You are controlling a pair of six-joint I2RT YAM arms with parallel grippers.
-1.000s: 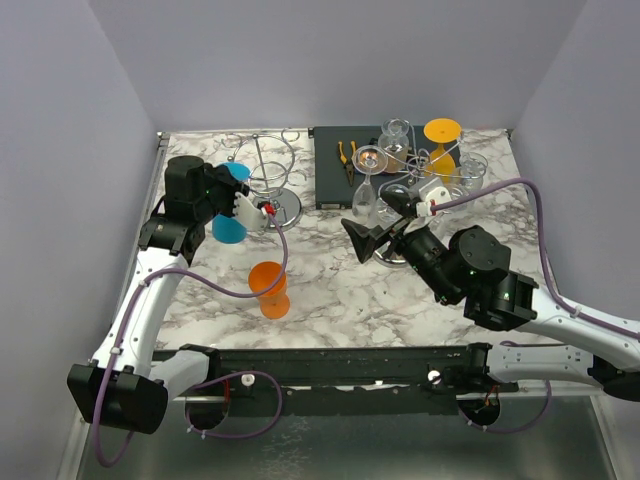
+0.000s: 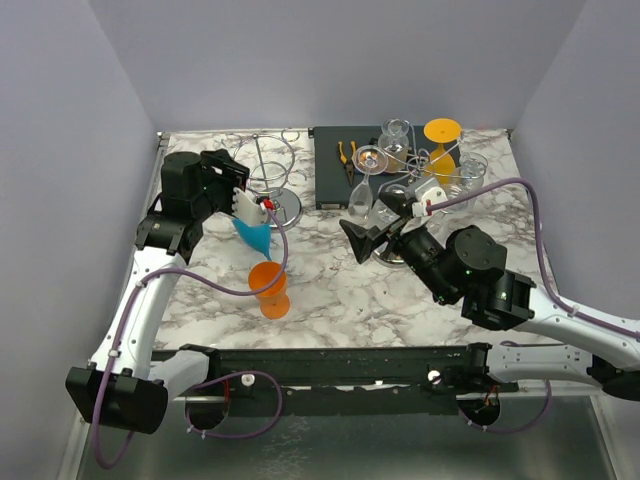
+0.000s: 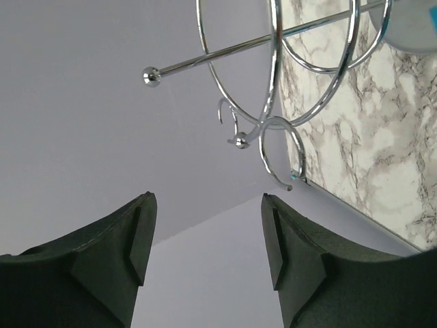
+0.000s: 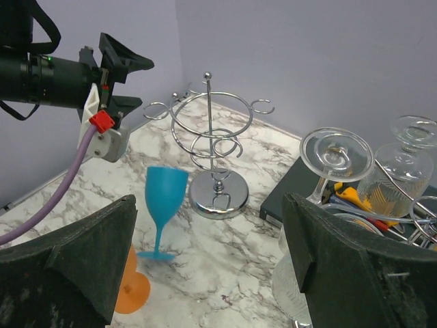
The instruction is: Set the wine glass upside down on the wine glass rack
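My left gripper stands open and empty beside the silver rack's hooks (image 3: pixel 280 137), high at the left. The blue wine glass (image 4: pixel 164 198) is tipped over, not upright on its foot, in front of the empty silver rack (image 4: pixel 218 191) and below that gripper; in the top view it shows partly (image 2: pixel 254 235). My right gripper is open and empty, near the filled rack at the right.
An orange glass (image 2: pixel 269 285) stands at the front left. A second rack with clear glasses (image 2: pixel 395 145) and a yellow one (image 2: pixel 441 165) stands at the right, by a dark mat with pliers (image 2: pixel 348 163). The front middle of the table is clear.
My left gripper has opened and risen slightly. The blue glass has left its fingers and is now lower, tipped over.
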